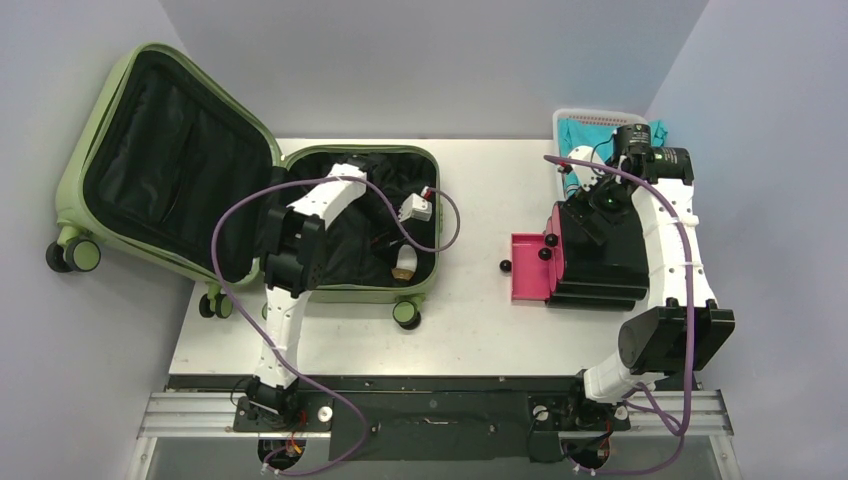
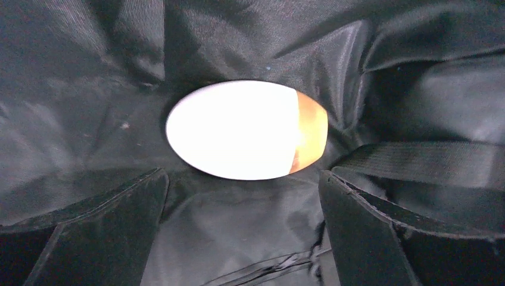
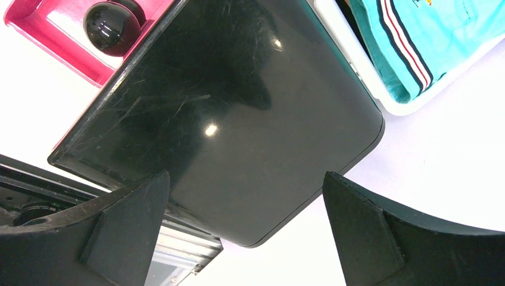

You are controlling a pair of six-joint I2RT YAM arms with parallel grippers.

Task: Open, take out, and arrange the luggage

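Note:
The green suitcase (image 1: 432,180) lies open, lid (image 1: 140,160) tilted back at the left. In its base is a white oval item (image 1: 404,262) with a tan end, seen as the white oval (image 2: 232,130) in the left wrist view, resting on black lining just beyond my left gripper's fingertips. My left gripper is open, empty, pointing down over it. My right gripper is open and empty above the black top of a pink-drawered box (image 3: 250,137).
A pink drawer (image 1: 528,290) sticks out from the box, with black knobs beside it. A white basket (image 1: 560,115) of turquoise cloth (image 3: 393,53) stands behind. The table (image 1: 470,340) between suitcase and box is largely clear.

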